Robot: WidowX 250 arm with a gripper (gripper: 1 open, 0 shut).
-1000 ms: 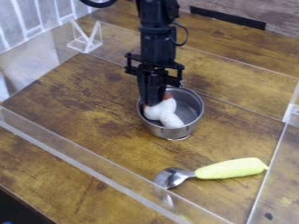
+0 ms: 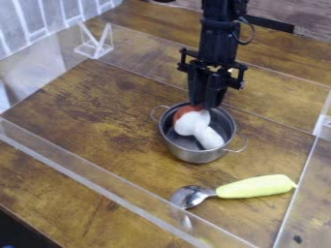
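Observation:
My gripper (image 2: 203,97) hangs down over the back of a steel pot (image 2: 214,150) with two wire handles, its tips at or just above the rim. Inside the pot lies a white object (image 2: 195,123) with a rounded head and a narrower end, beside something red (image 2: 181,113). Whether the fingers are open or shut, or touch these things, I cannot tell. In front of the pot lies a spoon (image 2: 192,196) with a pale yellow, elongated handle (image 2: 255,186).
The wooden table (image 2: 91,116) is clear on the left. Clear walls edge the work area, with a white bracket (image 2: 95,41) at the back left.
My arm is further right than a second ago, and slightly further back or up. The white object in the pot shifted right, showing more red now. The pot's handles have turned slightly.

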